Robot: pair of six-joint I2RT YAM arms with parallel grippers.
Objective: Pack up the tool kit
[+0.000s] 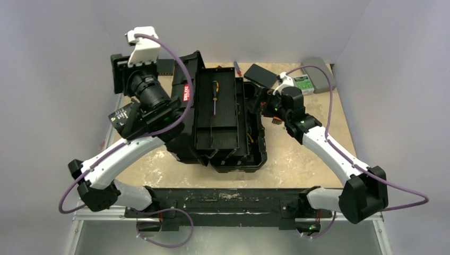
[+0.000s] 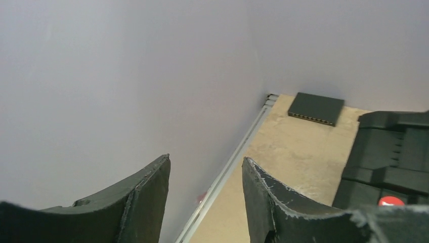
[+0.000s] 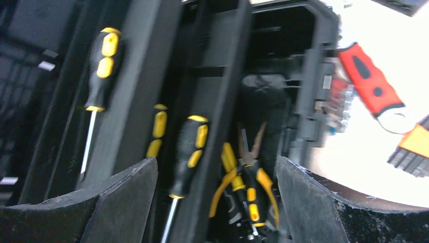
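Observation:
The black tool box stands unfolded; its lid (image 1: 187, 122) with a red label is on the left, beside the upper tray (image 1: 223, 130). A yellow-black screwdriver (image 1: 215, 90) lies in that tray. In the right wrist view, another screwdriver (image 3: 189, 152) rests in a lower tray, and pliers (image 3: 250, 174) lie in the box bottom. My left gripper is raised left of the box, fingers apart and nothing between them. Over the box's right side, my right gripper is open and empty; the tools seen through its gap lie in the box.
A red-handled tool (image 3: 369, 78) and an orange brush-like piece (image 3: 412, 149) lie on the table right of the box. Behind are a black flat case (image 1: 260, 75) and a grey case (image 1: 317, 79). A dark flat box sits at back left. Front right table is clear.

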